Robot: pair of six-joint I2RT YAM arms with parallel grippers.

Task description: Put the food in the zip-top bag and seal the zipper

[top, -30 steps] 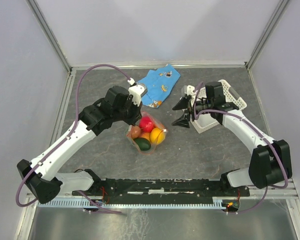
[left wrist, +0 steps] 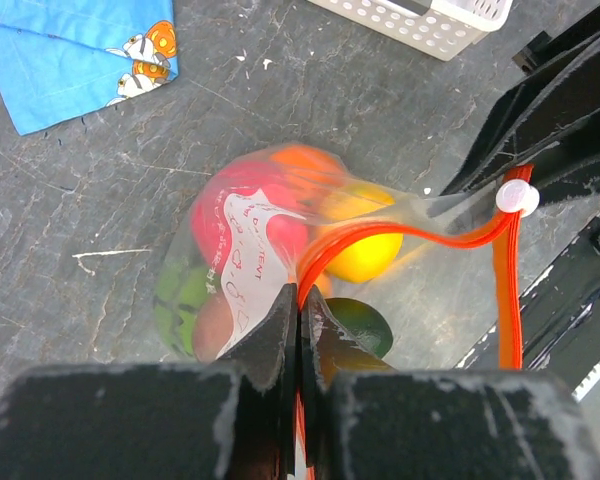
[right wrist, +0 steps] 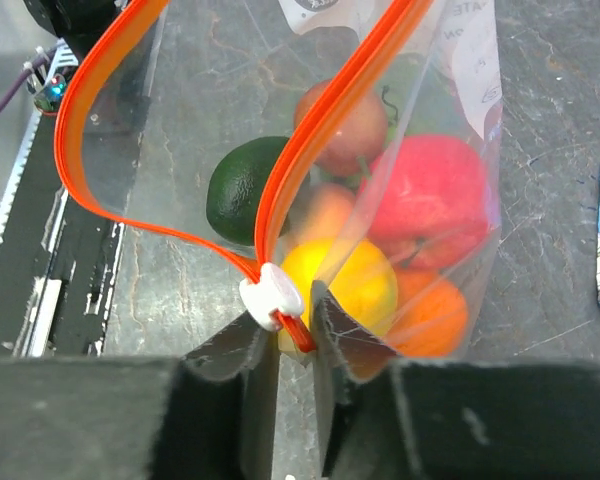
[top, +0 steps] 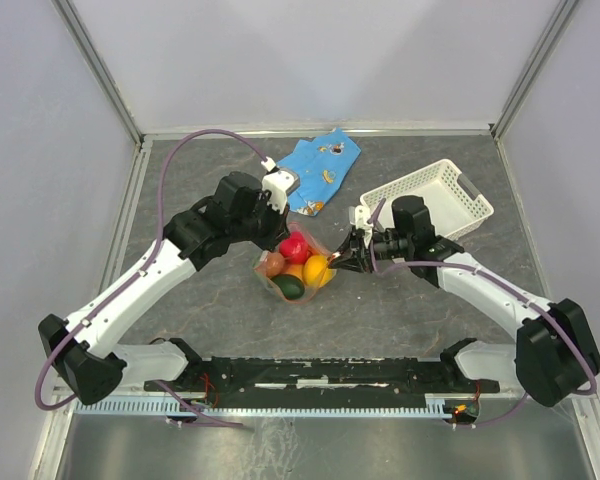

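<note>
A clear zip bag (top: 295,275) holds a red pepper (right wrist: 425,195), an avocado (right wrist: 242,190), a lemon (left wrist: 365,255), an orange (right wrist: 430,315) and other produce. My left gripper is shut on the bag's orange zipper edge (left wrist: 352,232). My right gripper is at the other end of the zipper, its fingers close round the bag just beside the white slider (right wrist: 270,295); whether they grip it fully is hard to tell.
An empty white basket (top: 415,185) stands at the back right. A blue printed cloth (top: 320,165) lies at the back of the grey table (top: 180,320). The front middle surface is clear.
My right gripper has moved left and down from beside the basket to the bag's slider end, and its fingers have come closer together. My left gripper has shifted only slightly.
</note>
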